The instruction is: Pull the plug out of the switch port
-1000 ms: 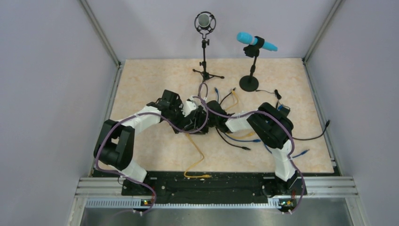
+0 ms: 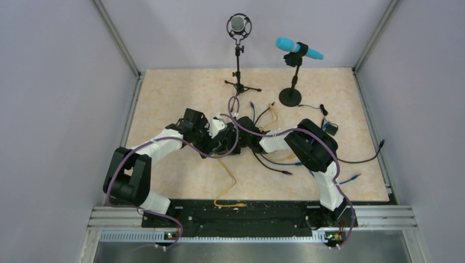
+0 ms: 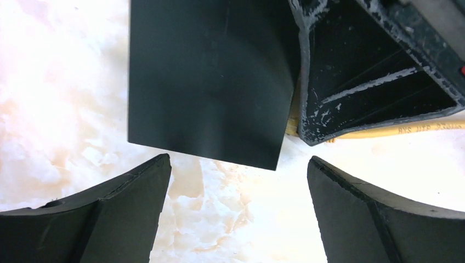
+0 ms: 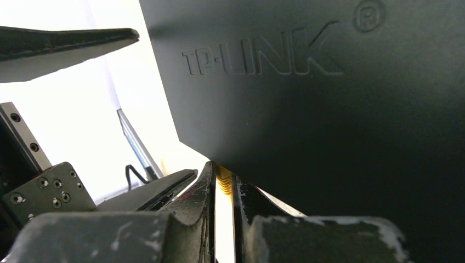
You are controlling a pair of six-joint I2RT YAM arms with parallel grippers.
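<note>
The black TP-LINK switch (image 4: pixel 307 109) fills much of the right wrist view. My right gripper is beneath its edge, fingertips close together at the yellow cable (image 4: pixel 224 174); whether it grips it is unclear. My left gripper is open over the tabletop, with the switch (image 3: pixel 214 82) just beyond its fingers and the yellow cable (image 3: pixel 400 129) running behind. In the top view both arms meet at the centre, hiding most of the switch. The plug and port are hidden.
Two microphone stands (image 2: pixel 238 66) stand at the back. Several loose cables and a black adapter (image 2: pixel 330 129) lie to the right. The tabletop (image 2: pixel 164 90) is bare at the back left, and the yellow cable trails to the front edge.
In the top view my left arm has shifted slightly toward the front-left over the last second. The right arm looks nearly unchanged.
</note>
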